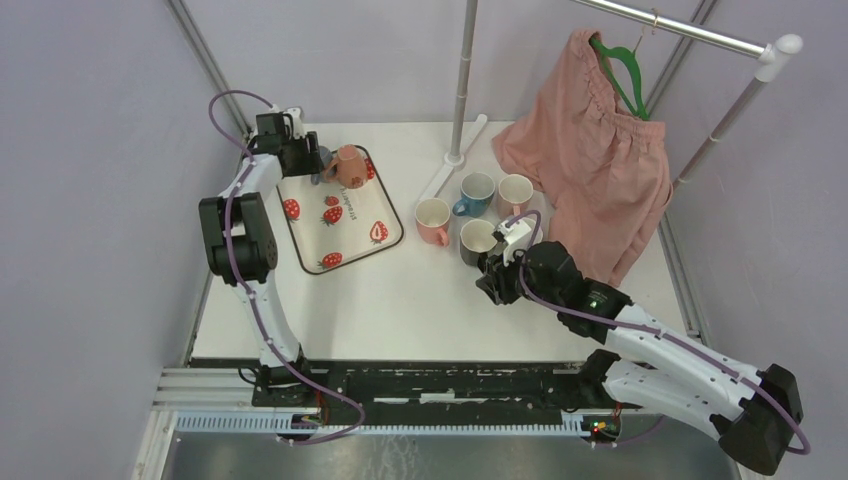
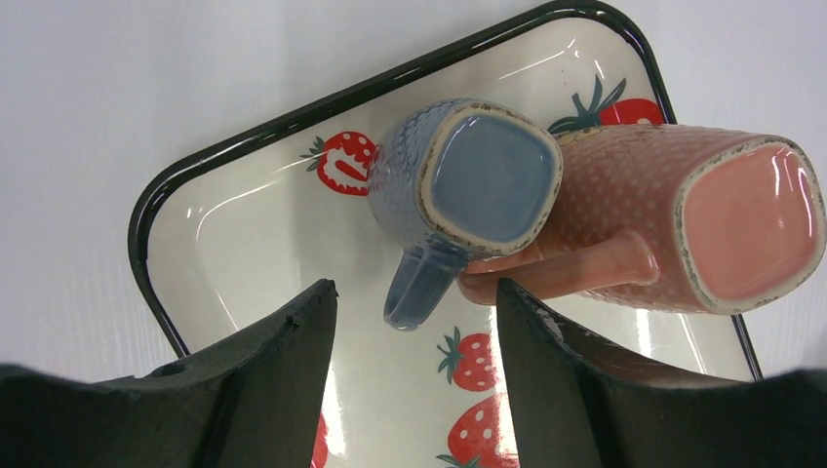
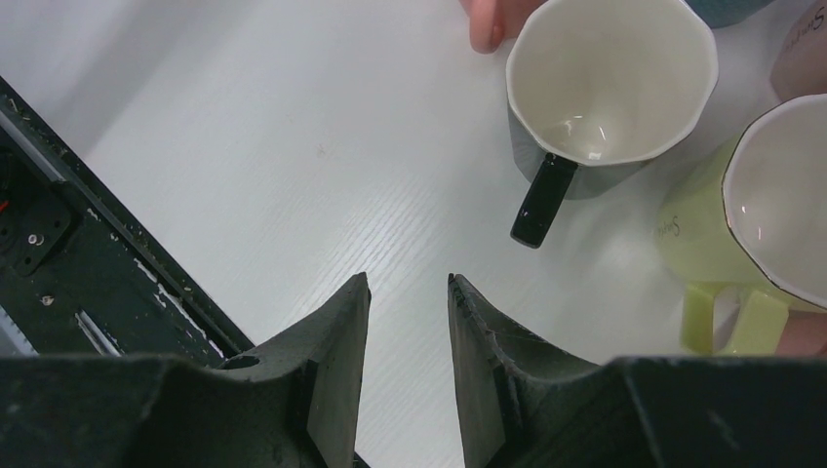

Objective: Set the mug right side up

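A blue mug (image 2: 488, 180) and a pink mug (image 2: 751, 224) stand upside down in the strawberry tray (image 2: 244, 244), bottoms facing the left wrist camera, handles nearly touching. In the top view my left gripper (image 1: 300, 150) is over the tray's back left corner, beside the blue mug (image 1: 320, 174). In its wrist view its fingertips (image 2: 319, 297) stand apart on either side of the blue handle. My right gripper is open, empty, in front of a white mug with a dark handle (image 3: 610, 68).
Several upright mugs cluster at centre right, among them a yellow-green one (image 3: 712, 224). A rack (image 1: 720, 40) with pink clothing (image 1: 600, 170) stands at the back right, its white foot behind the mugs. The front middle of the table is clear.
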